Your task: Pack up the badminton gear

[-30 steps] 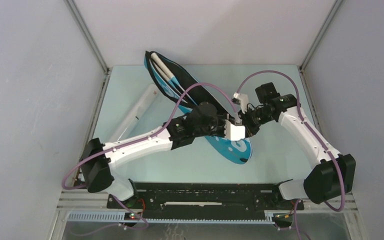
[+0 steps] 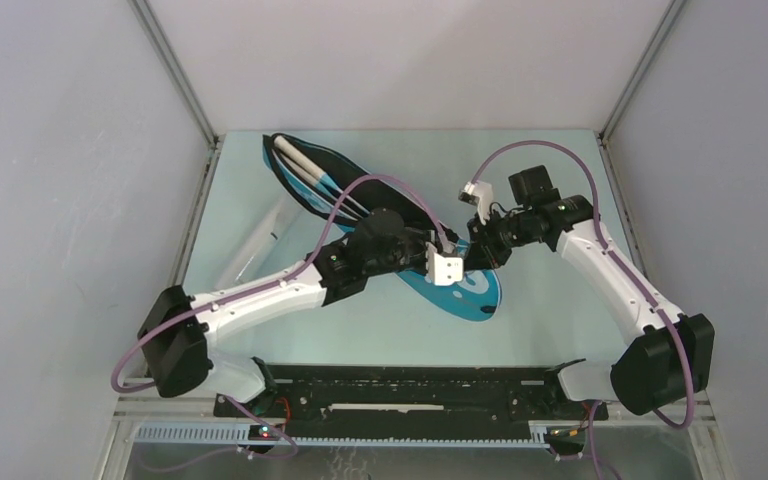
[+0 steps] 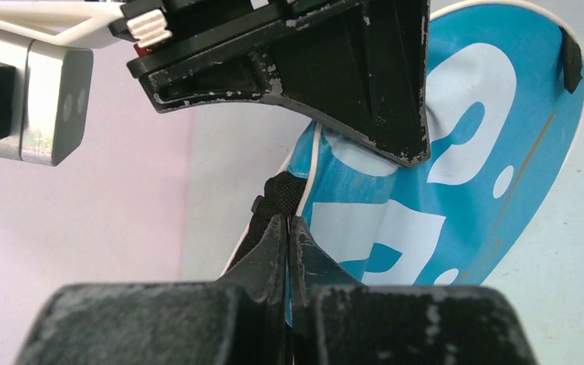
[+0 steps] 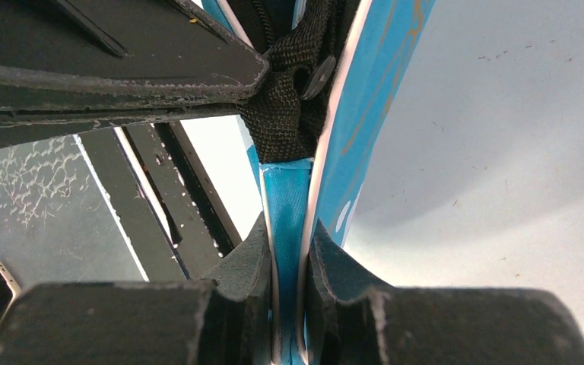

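The blue-and-black racket bag point(image 2: 465, 300) lies diagonally across the board, opened along its length, with racket handles point(image 2: 295, 155) inside its upper-left end. My left gripper is shut at the bag's edge by a black mesh strip point(image 3: 277, 194); whether anything thin is between its fingertips is hard to see. My right gripper has its fingers around a folded blue edge of the bag with white piping, just below black mesh fabric point(image 4: 281, 129); how firmly they close is unclear. Both grippers meet near the bag's right end, close together.
A white tube point(image 2: 260, 235) lies left of the bag. Walls stand at left, right and back. The board point(image 2: 540, 320) is bare at the lower right and lower middle. My two arms crowd each other at centre-right.
My left arm has moved left, and the bag's upper end has shifted left and slightly down with it. The right arm has moved only slightly.
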